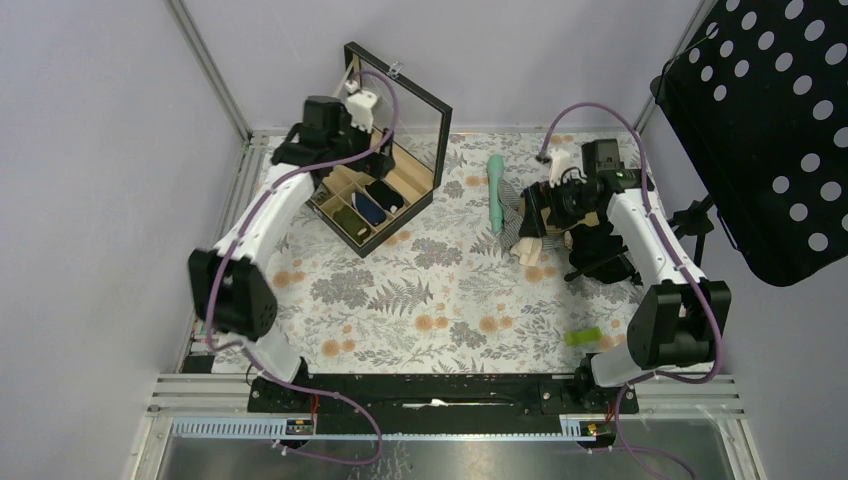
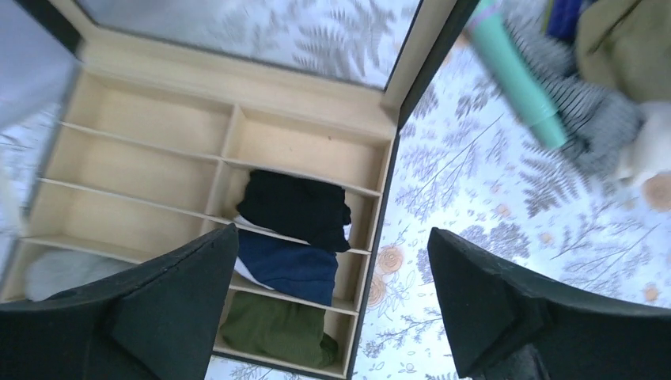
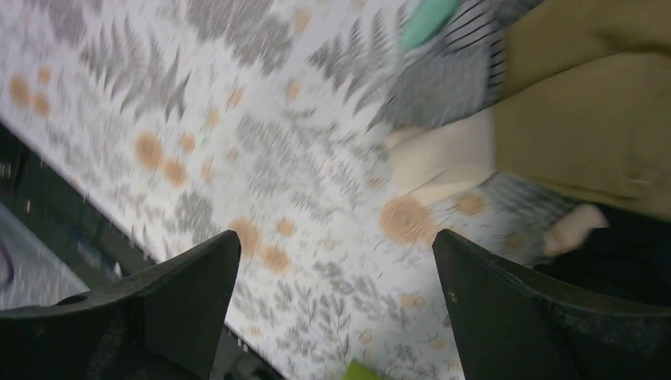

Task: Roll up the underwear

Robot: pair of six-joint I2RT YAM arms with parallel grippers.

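A wooden compartment box (image 2: 308, 158) with a raised glass lid holds folded black (image 2: 293, 206), navy (image 2: 285, 265) and olive (image 2: 273, 324) cloths, plus a grey one (image 2: 71, 273). My open left gripper hangs above it, empty. On the right lies a heap of garments: grey knit (image 3: 439, 83), beige (image 3: 435, 158), olive (image 3: 578, 119) and black (image 3: 609, 261). My open right gripper hovers over it, nothing between its fingers.
A teal cylinder (image 1: 495, 195) lies left of the heap. A green object (image 1: 581, 336) rests at front right. The table's middle is clear; a dark perforated panel (image 1: 770, 130) stands at far right.
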